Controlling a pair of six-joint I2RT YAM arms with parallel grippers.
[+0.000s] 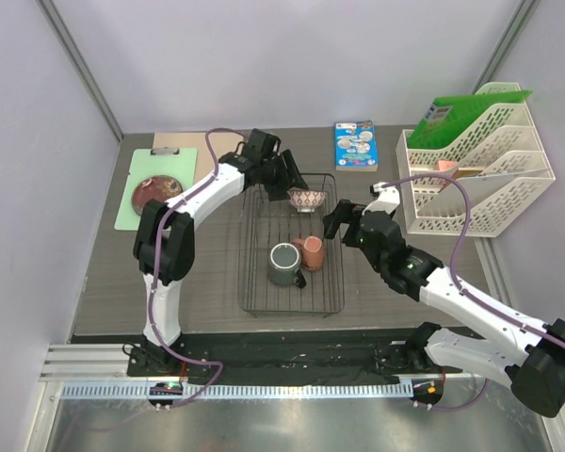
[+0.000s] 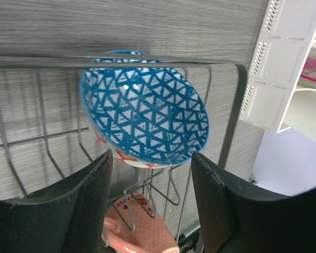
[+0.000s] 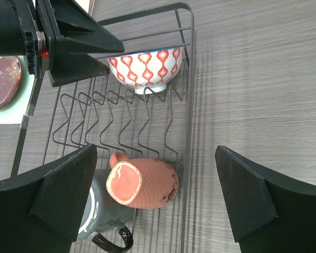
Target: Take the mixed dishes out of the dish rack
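A bowl [image 1: 307, 200], red-patterned outside and blue inside [image 2: 147, 108], sits tilted at the back of the wire dish rack [image 1: 248, 254]. My left gripper [image 1: 294, 191] is open at the bowl's left side; its fingers [image 2: 87, 203] stand at the near rim in the left wrist view, with nothing clamped. An orange mug [image 1: 313, 252] and a dark grey mug [image 1: 284, 264] lie in the rack's front half. Open and empty, my right gripper [image 1: 335, 229] hovers by the rack's right edge, the orange mug [image 3: 147, 183] showing beyond its fingers [image 3: 247, 197].
A brown plate [image 1: 156, 194] rests on a green board [image 1: 132, 209] at the left. A blue box [image 1: 356, 146] lies at the back, and a white basket [image 1: 494, 217] stands at the right. Counter is clear left of the rack's front.
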